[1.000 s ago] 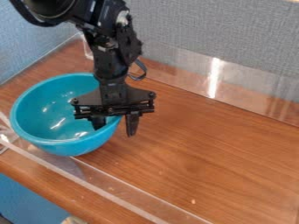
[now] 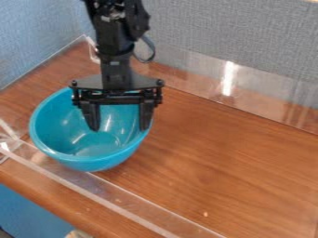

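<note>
A large empty-looking teal bowl point(image 2: 77, 139) sits on the left part of the wooden table. My black gripper point(image 2: 118, 121) is open over the bowl, one finger inside it at the left and the other at the bowl's right side; whether either touches the bowl I cannot tell.
The wooden table point(image 2: 236, 177) is clear to the right of the bowl. A clear plastic edge point(image 2: 149, 209) runs along the front left, and another stands along the back by the grey wall point(image 2: 236, 37). A blue area lies below the front left edge.
My gripper has risen and shifted slightly, now seen more upright over the bowl. The bowl appears a little further right than a second ago.
</note>
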